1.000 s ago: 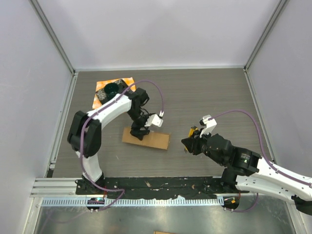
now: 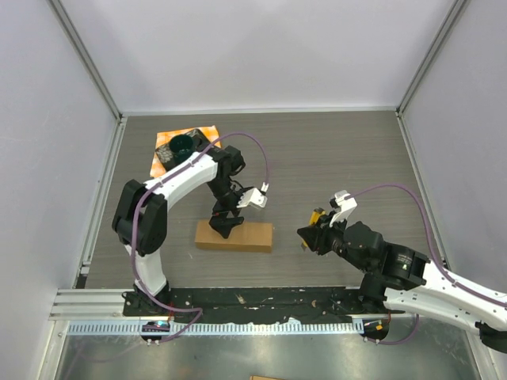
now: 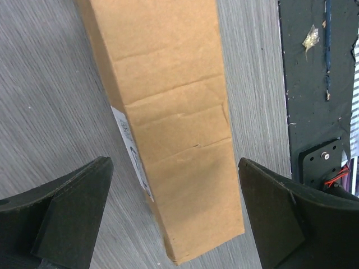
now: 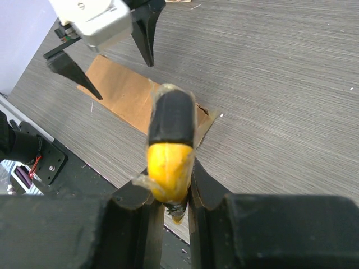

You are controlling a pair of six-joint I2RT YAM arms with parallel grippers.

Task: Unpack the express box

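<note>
A long brown cardboard box [image 2: 249, 237] lies flat on the grey table, left of centre near the front. My left gripper [image 2: 226, 228] is over its left part. The left wrist view shows the box [image 3: 168, 112] between two widely spread fingers, and a white label [image 3: 132, 148] on its side. To the right of the box, my right gripper [image 2: 304, 237] is shut on a yellow and black knife-like tool. That tool [image 4: 169, 162] stands up from the pinched fingertips in the right wrist view, pointing toward the box. At its end the box flap [image 4: 205, 120] appears slightly lifted.
At the back left, a dark patterned square plate [image 2: 200, 138] sits on an orange checked cloth [image 2: 207, 130], holding a dark green round thing [image 2: 181, 146]. The table's back right is clear. A black strip [image 2: 253, 303] runs along the front edge.
The box has turned from slightly slanted to nearly straight and shifted a little to the left. The left arm moved slightly toward the front. My right gripper has barely moved, still with the tool.
</note>
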